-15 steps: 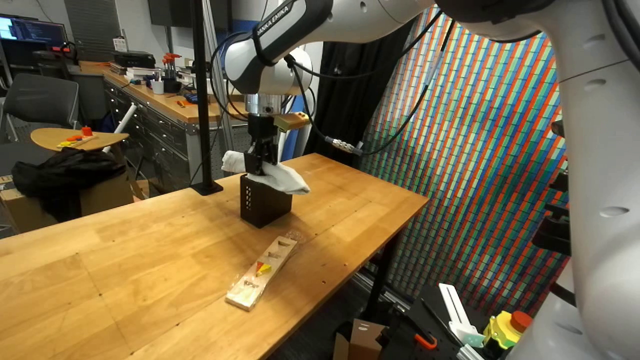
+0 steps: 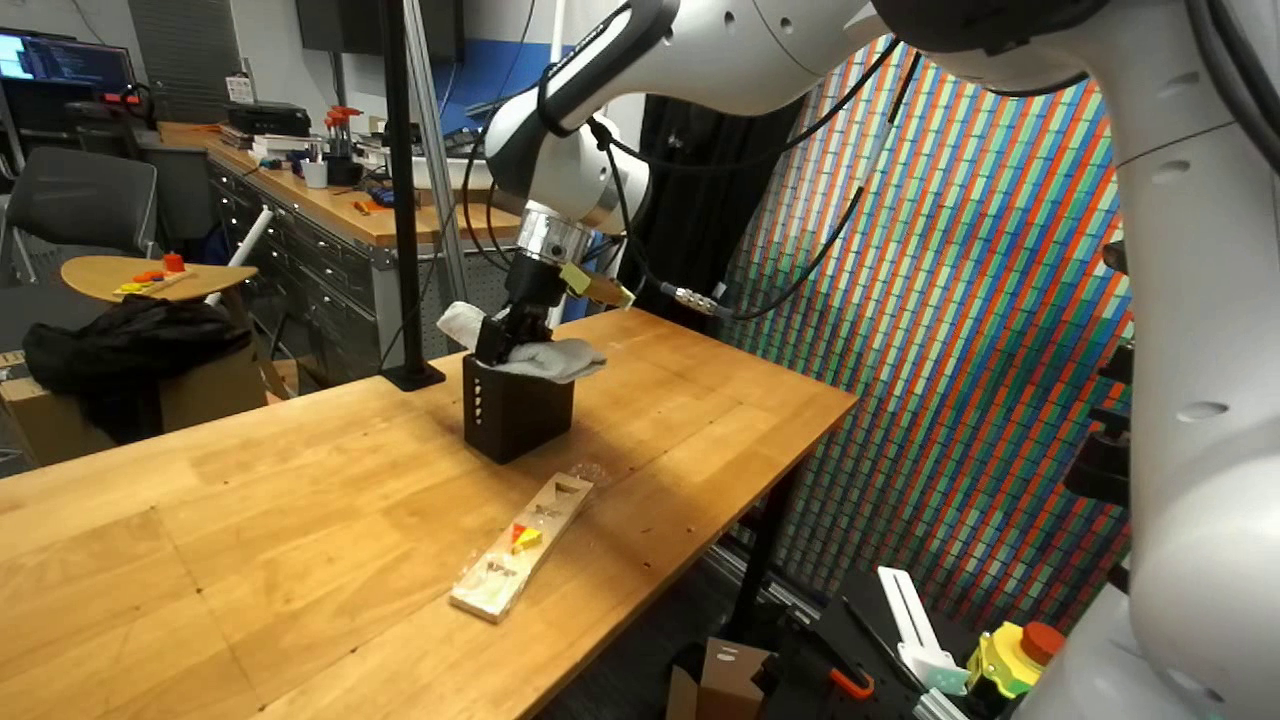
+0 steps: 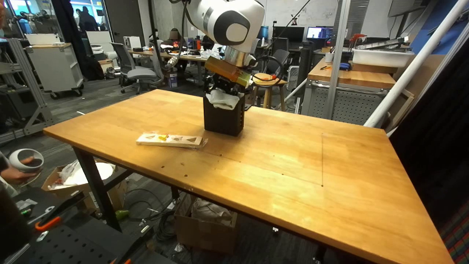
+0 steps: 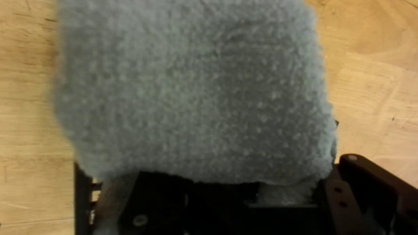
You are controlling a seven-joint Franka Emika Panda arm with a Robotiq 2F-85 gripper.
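A black box (image 2: 517, 414) stands on the wooden table, with a grey cloth (image 2: 554, 358) bunched over its open top and spilling past the sides. My gripper (image 2: 494, 346) is tilted and pressed down into the cloth's middle at the box opening. Its fingers are shut; the fingertips are hidden, so I cannot tell whether any fabric is pinched. From the second exterior view, a fold of cloth (image 3: 223, 99) hangs over the near wall of the box (image 3: 223, 119). In the wrist view the cloth (image 4: 196, 90) fills most of the picture, above the dark gripper parts.
A pale wooden shape board (image 2: 524, 546) with a yellow and red piece lies in front of the box, loose clear wrap around it. A black post (image 2: 414, 300) rises at the table's far edge. Most of the tabletop (image 3: 281, 162) is bare.
My gripper has gone from upright to tilted and sits slightly lower. The box has shifted a little to the left in the first exterior view, and the cloth's right end is more bunched up.
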